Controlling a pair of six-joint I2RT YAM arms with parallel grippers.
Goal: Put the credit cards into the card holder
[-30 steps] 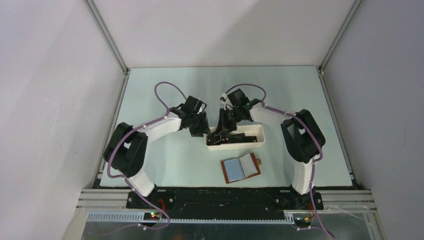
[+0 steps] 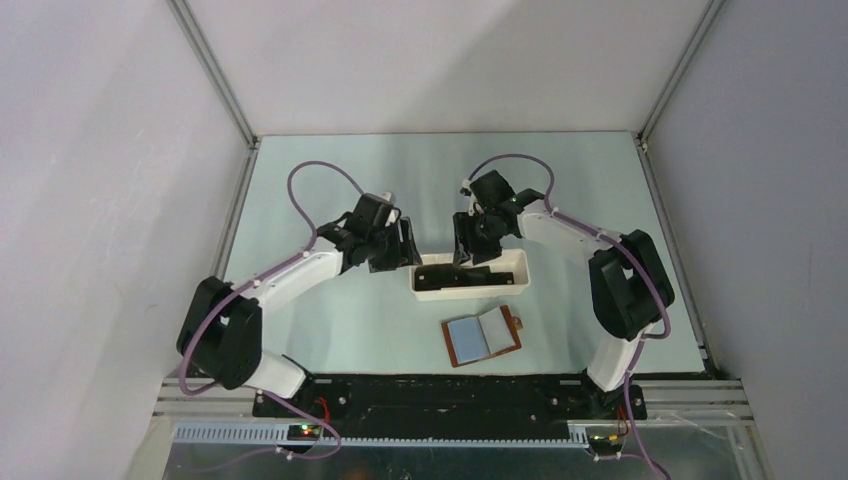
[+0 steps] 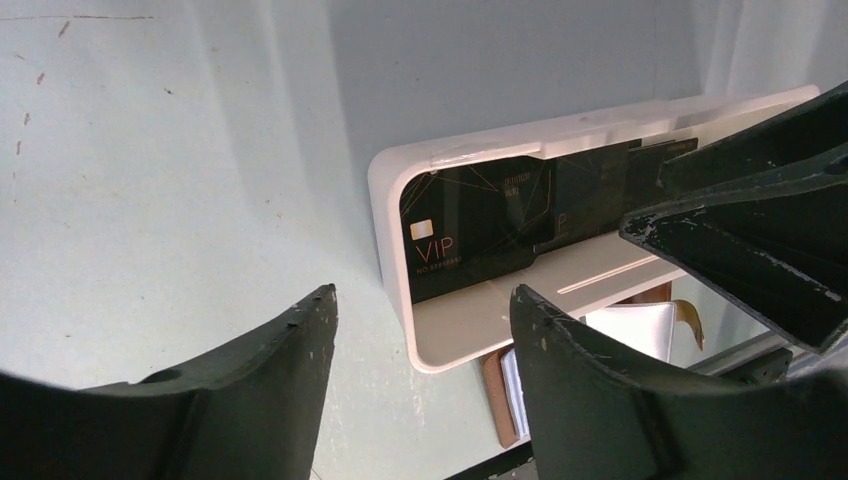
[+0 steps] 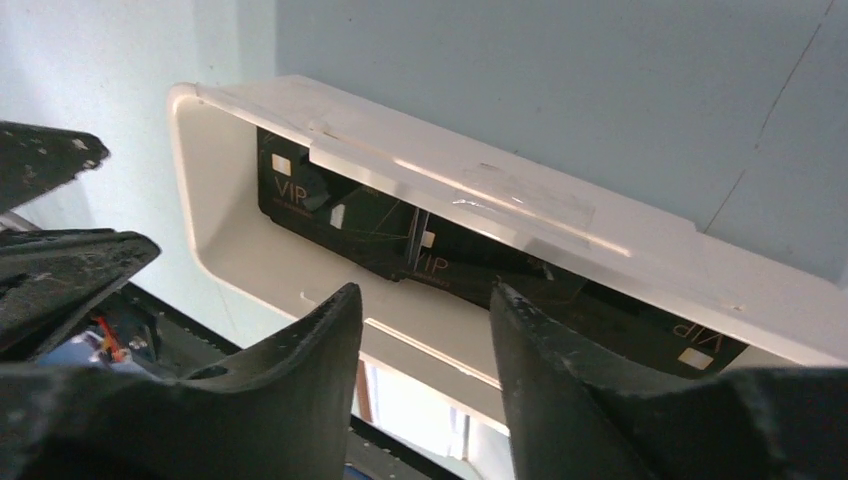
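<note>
Black VIP cards (image 3: pixel 470 220) (image 4: pixel 308 195) lie in a white plastic box (image 2: pixel 510 283) (image 3: pixel 388 250) at the table's middle. My left gripper (image 2: pixel 405 242) hovers by the box's left end, open, with nothing between its fingers. My right gripper (image 2: pixel 465 240) is over the back of the box, also open and empty in the right wrist view. The card holder (image 2: pixel 480 336), brown with blue and white sleeves, lies open in front of the box.
Both grippers are apart from each other at the box. The table (image 2: pixel 320 320) is clear to both sides and behind. The dark front rail runs along the near edge.
My left gripper has lifted back and left from the box's end. My right gripper has moved right, and the cards seen near its fingers earlier are still in the box.
</note>
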